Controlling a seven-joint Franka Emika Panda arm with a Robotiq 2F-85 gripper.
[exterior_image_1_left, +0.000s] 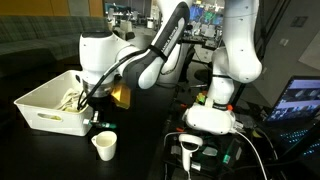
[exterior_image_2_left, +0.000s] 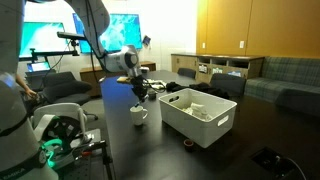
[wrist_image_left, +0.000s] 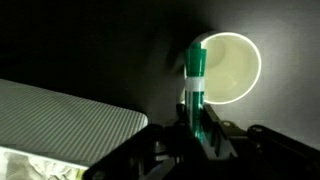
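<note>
A green marker with a white band (wrist_image_left: 195, 85) is pinched in my gripper, which is shut on it. In the wrist view the marker's far end overlaps the opening of a white mug (wrist_image_left: 238, 72); whether it is inside or only above the rim I cannot tell. Exterior view 1 has the white mug (exterior_image_1_left: 105, 147) upright on the dark table, with the green marker (exterior_image_1_left: 106, 125) just behind and above it, apart from the mug's near side. The fingertips are small and dark there.
A white box (exterior_image_1_left: 50, 116) with pale cloth (exterior_image_1_left: 70, 101) inside stands left of the arm, close to the mug. In exterior view 2 a small dark round object (exterior_image_2_left: 188, 143) lies in front of the box. The dark table around the mug is otherwise clear.
</note>
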